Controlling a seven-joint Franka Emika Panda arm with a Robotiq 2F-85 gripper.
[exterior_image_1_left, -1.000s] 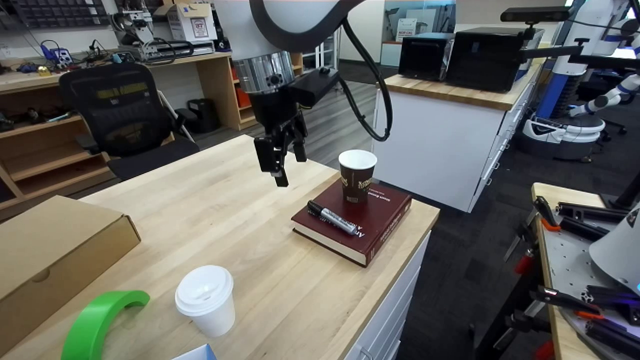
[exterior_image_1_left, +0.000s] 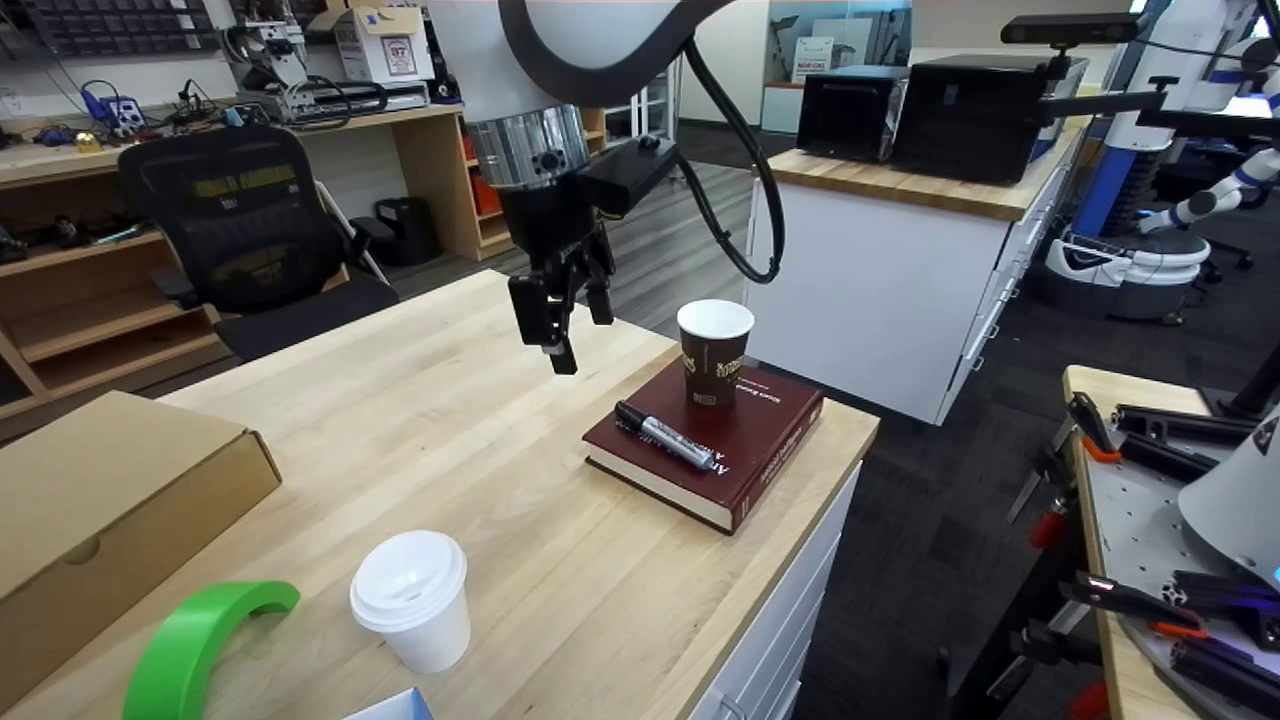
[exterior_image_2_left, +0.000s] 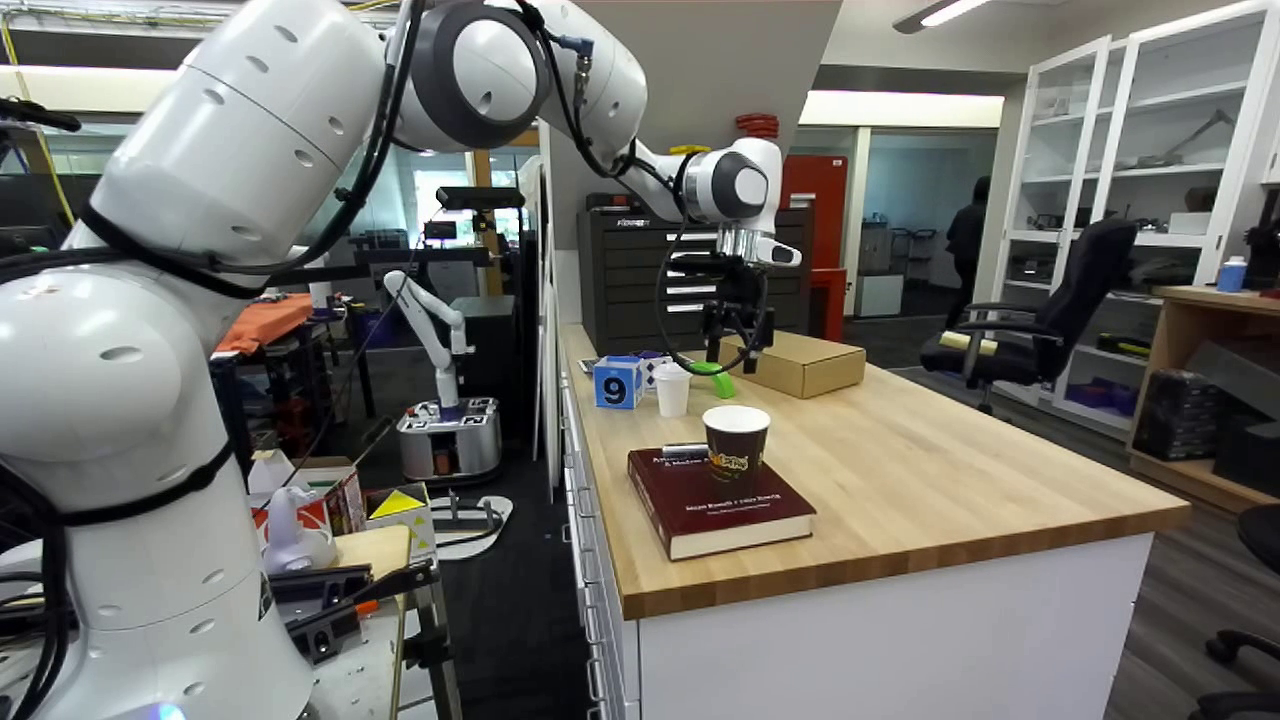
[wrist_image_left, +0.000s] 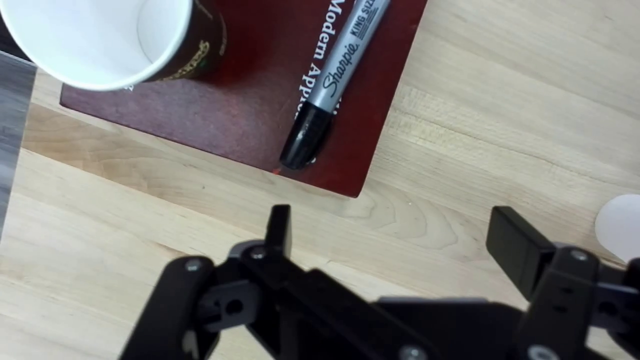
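A dark red book (exterior_image_1_left: 768, 414) lies near the table's corner. On it stands a brown paper cup (exterior_image_1_left: 713, 360), upright and, in the wrist view, empty inside. Beside the cup a silver marker (wrist_image_left: 348, 57) with a black cap rests on the book cover. My gripper (exterior_image_1_left: 576, 338) hangs above the table, off to the book's side and touching nothing. Its two fingers are wide apart in the wrist view, with bare wood between and below them. A white lidded cup (exterior_image_1_left: 414, 606) stands apart on the table.
A cardboard box (exterior_image_1_left: 132, 516) and a green arch (exterior_image_1_left: 198, 642) occupy the table's other end. A blue numbered block (exterior_image_2_left: 618, 382) sits beside the white cup. Bare wood fills the middle of the table (exterior_image_1_left: 444, 408). The book is close to the table's edge.
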